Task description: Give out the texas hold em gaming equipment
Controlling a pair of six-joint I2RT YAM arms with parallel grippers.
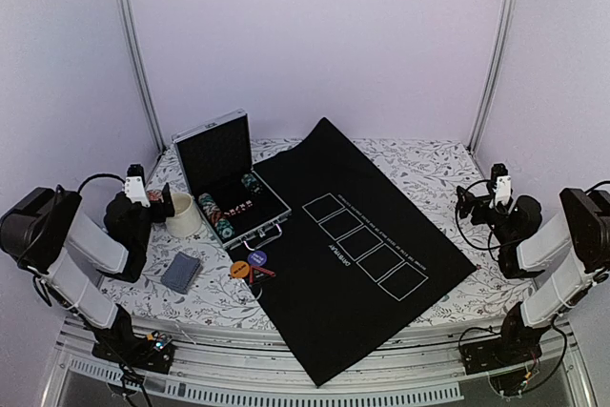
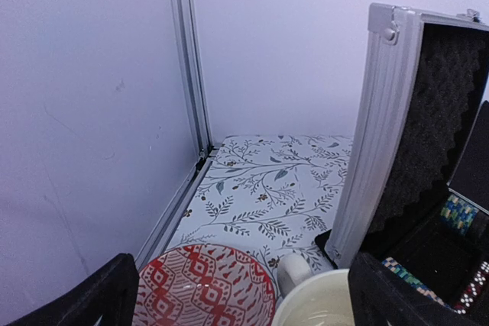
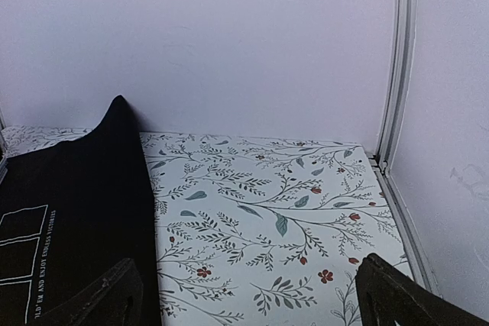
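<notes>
An open silver case (image 1: 214, 154) stands left of centre, its lid raised and rows of chips (image 1: 215, 214) and dice (image 1: 240, 208) inside. The black poker mat (image 1: 324, 302) lies askew across the table, printed with card outlines. At the case's front corner are a purple disc (image 1: 257, 258), an orange disc (image 1: 239, 270) and small red pieces (image 1: 260, 275). My left gripper is open, empty, over the left side near a cream mug (image 2: 321, 299) and a red patterned bowl (image 2: 206, 288). On the far right my right gripper also stands open, nothing between its fingers.
A grey-blue cloth-like rectangle (image 1: 181, 273) lies in front of the left arm. The mat's far corner rises against the back wall (image 3: 229, 51), and its near corner hangs past the table's front edge. Floral tabletop (image 3: 252, 219) is clear on the right.
</notes>
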